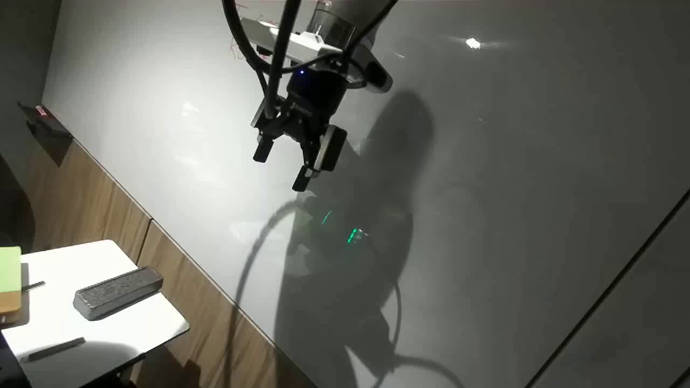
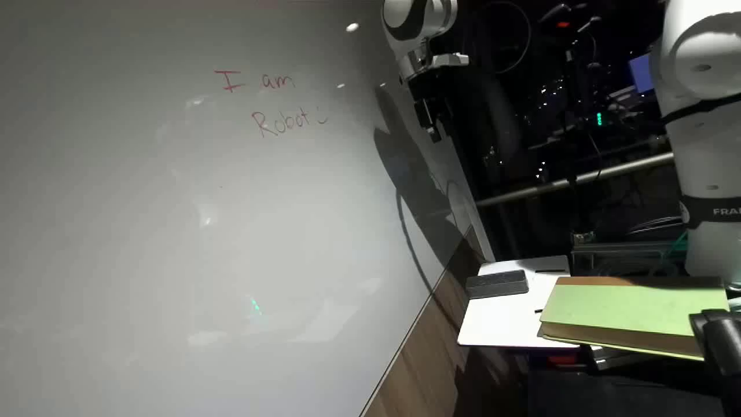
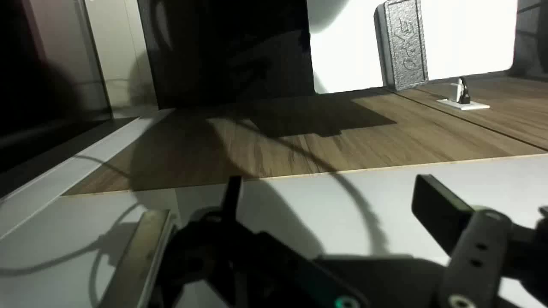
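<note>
My gripper (image 1: 281,174) hangs open in front of the whiteboard (image 1: 550,161), its fingers spread with nothing between them. In the wrist view the gap of the gripper shows only board and wood panel behind it. Red writing (image 2: 281,104) reading "I am Robot" with a small smiley stands on the board's upper part, left of the gripper in exterior view 2. On a small white table (image 1: 116,258) lies a grey eraser (image 1: 119,293), well below the gripper. A dark marker-like stick (image 1: 55,349) rests on the same tabletop.
A green box (image 2: 625,313) sits at the table's edge, with another thin dark item (image 1: 33,285) by it. Wood panelling (image 1: 187,278) runs under the board. The robot's base column (image 2: 708,139) stands right in exterior view 2. Air around the gripper is clear.
</note>
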